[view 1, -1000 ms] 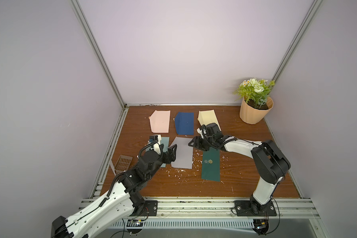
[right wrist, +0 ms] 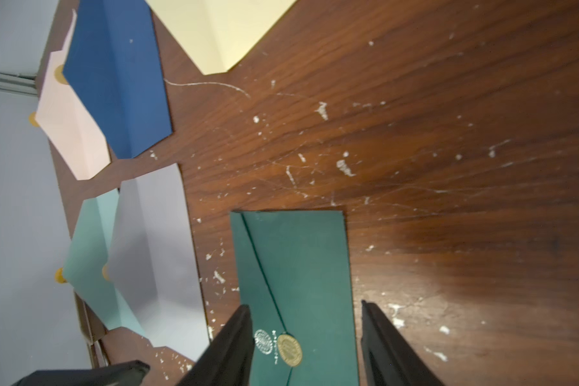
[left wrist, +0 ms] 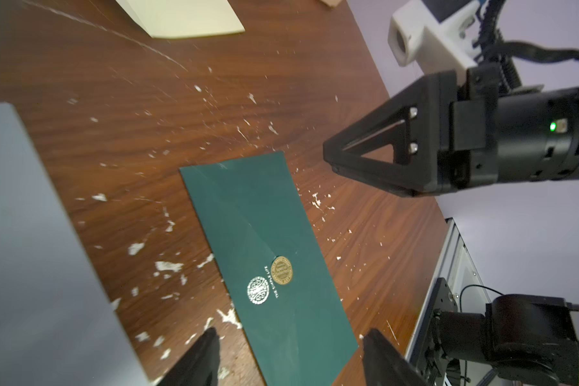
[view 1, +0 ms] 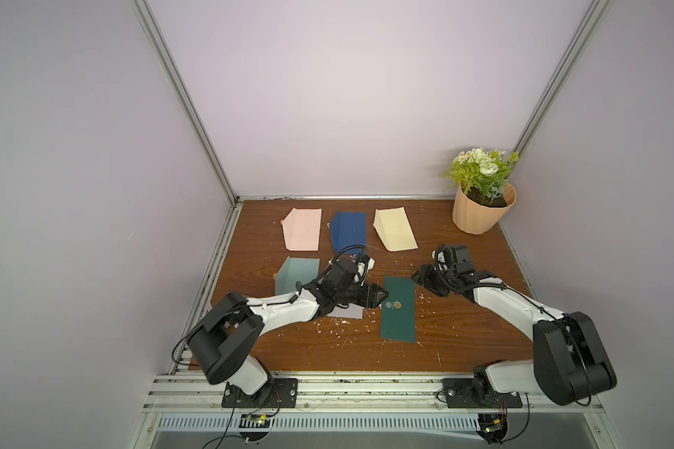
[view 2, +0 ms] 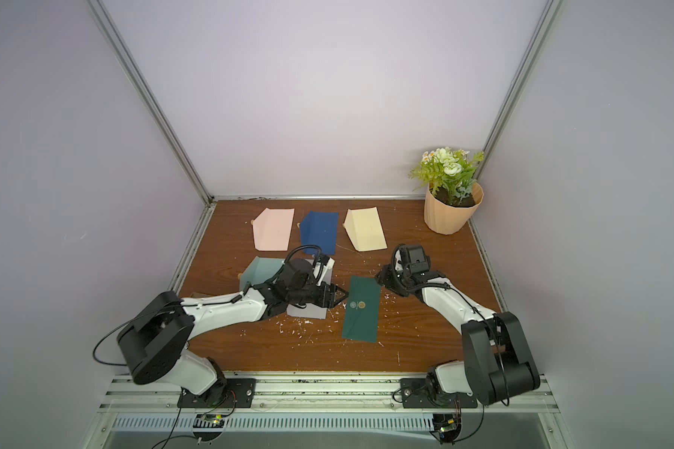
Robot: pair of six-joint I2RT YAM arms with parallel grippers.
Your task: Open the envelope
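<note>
The dark green envelope lies flat on the table, its flap down and its round gold seal beside a silver emblem. In the top left view my left gripper is at the envelope's left edge, above the table. My right gripper hovers by its upper right corner. The right wrist view has the envelope partly between the right fingers, which stand apart with nothing gripped. The left fingers are blurred and spread, also holding nothing.
Other envelopes lie with flaps raised: pink, blue, yellow, mint and grey, the last partly under the left arm. A flower pot stands back right. Paper scraps litter the table.
My left gripper has swung right, from over the mint envelope to the green one's left edge. My right gripper has moved right, from the grey envelope to the green one's upper right corner.
</note>
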